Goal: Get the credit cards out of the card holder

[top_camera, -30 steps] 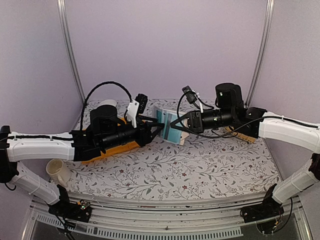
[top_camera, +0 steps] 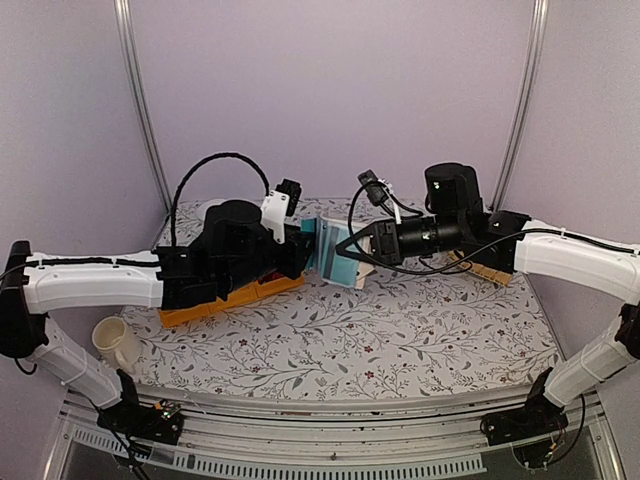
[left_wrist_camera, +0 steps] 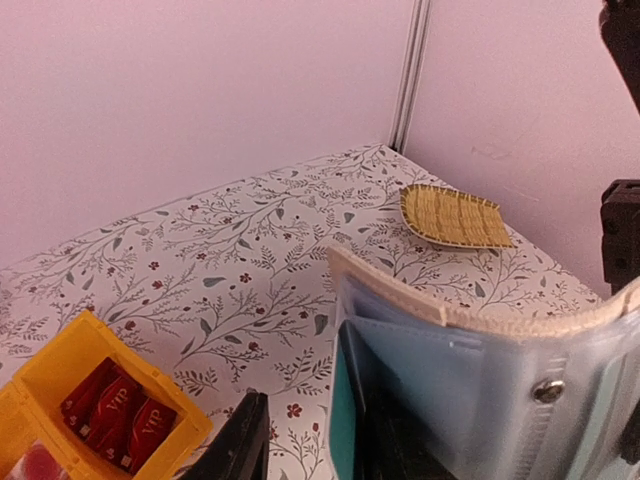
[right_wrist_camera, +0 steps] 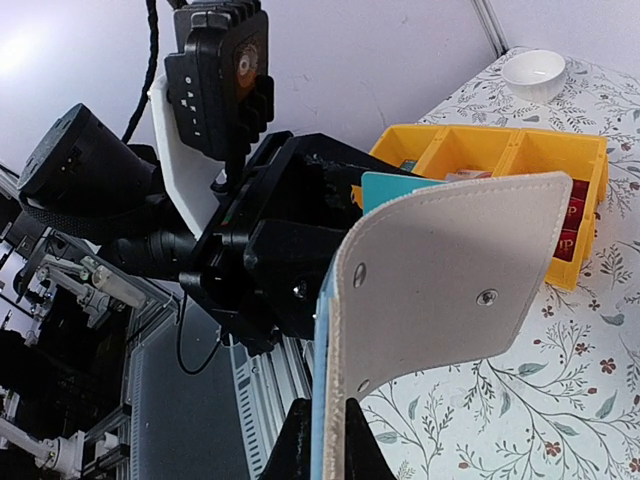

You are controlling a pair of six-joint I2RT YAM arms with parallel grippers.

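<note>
A pale card holder (top_camera: 338,255) with clear sleeves hangs above the table, its outer cover (right_wrist_camera: 450,270) beige with metal snaps. My right gripper (top_camera: 352,246) is shut on its edge. A teal card (right_wrist_camera: 392,188) sticks out of the side facing my left gripper (top_camera: 300,248). In the left wrist view, the left fingers (left_wrist_camera: 245,440) stand apart, with the teal card (left_wrist_camera: 343,400) between them, closer to the right-hand finger. A clear gap shows on the other side of the card. How deep the card sits in its sleeve is hidden.
An orange divided box (right_wrist_camera: 485,140) with red packets (left_wrist_camera: 118,415) stands on the left of the table. Behind it is a white bowl (right_wrist_camera: 535,75). A mug (top_camera: 117,343) sits at the front left, and a woven tray (left_wrist_camera: 455,215) lies at the right. The table's front middle is clear.
My left gripper has moved back and slightly left, and turned, bringing its fingers to the holder's left edge. The right gripper and the holder have barely shifted.
</note>
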